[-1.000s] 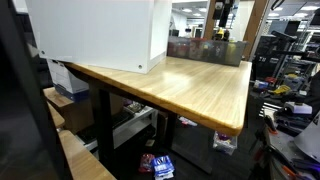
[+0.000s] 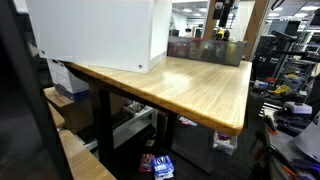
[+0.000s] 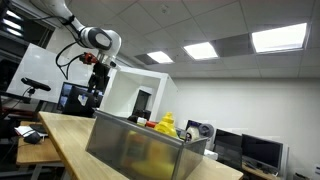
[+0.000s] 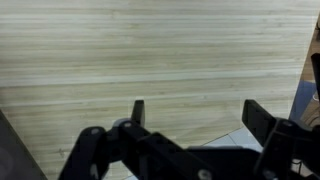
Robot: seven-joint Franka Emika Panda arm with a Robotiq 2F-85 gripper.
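My gripper is open in the wrist view, its two dark fingers wide apart with pale wood tabletop [image 4: 160,60] and the edge of a white box below. Exterior view 2 has the gripper [image 3: 98,82] hanging from the white arm over the table, behind a grey bin [image 3: 135,150]. A yellow object [image 3: 167,126] and several other items show above the bin's rim; the bin's floor is hidden. In exterior view 1 the gripper [image 2: 222,24] is at the top of the frame, above the far part of the table.
A large white box or panel [image 2: 95,30] stands on the table's left in exterior view 1. The tabletop [image 2: 190,90] is clear in front. Monitors [image 3: 262,150] are at the right in exterior view 2. Small blue-and-white packs [image 2: 162,165] lie below the table.
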